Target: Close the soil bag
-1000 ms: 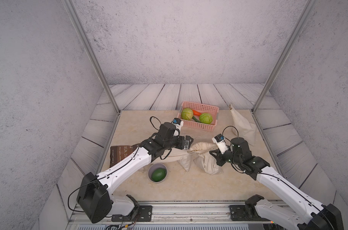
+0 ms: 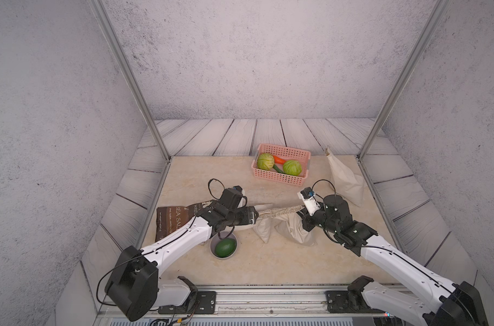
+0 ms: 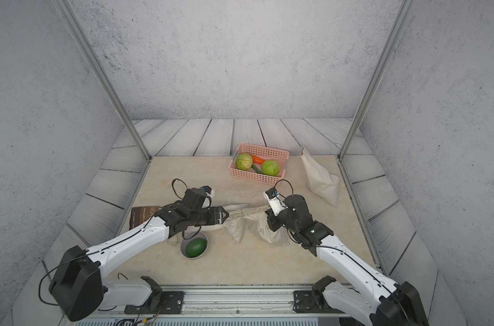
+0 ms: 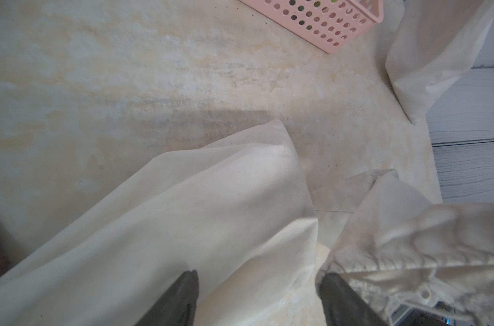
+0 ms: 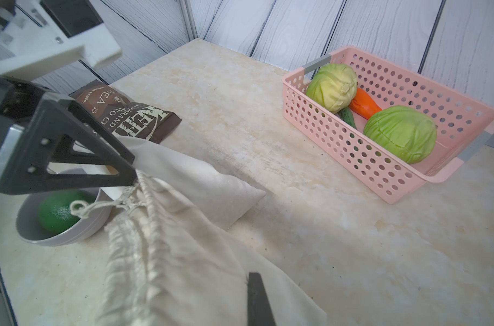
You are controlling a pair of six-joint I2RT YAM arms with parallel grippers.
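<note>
The cream drawstring soil bag [image 2: 295,228] stands between both grippers. Its gathered rim is drawn long and narrow, spanning tip to tip. My left gripper [image 2: 254,215] is at the left end of the rim. In the left wrist view its fingers [image 4: 179,298] stand apart, the right one touching the gathered rim, with cream cloth seen between them. In the right wrist view, a looped drawstring [image 5: 102,205] hangs by the left gripper's tip. My right gripper [image 2: 302,214] is shut on the rim's right end; one dark finger [image 5: 259,304] shows against the cloth.
A second cream bag [image 4: 203,217] lies under the left arm, by a brown printed bag [image 2: 170,220]. A grey bowl [image 2: 214,253] with a green item is in front. A pink basket [image 2: 274,176] of vegetables and another cream bag [image 2: 345,182] are behind.
My left gripper has come down and moved left. The bag's mouth has gone from a rounder shape to a long taut line. The right arm has barely moved.
</note>
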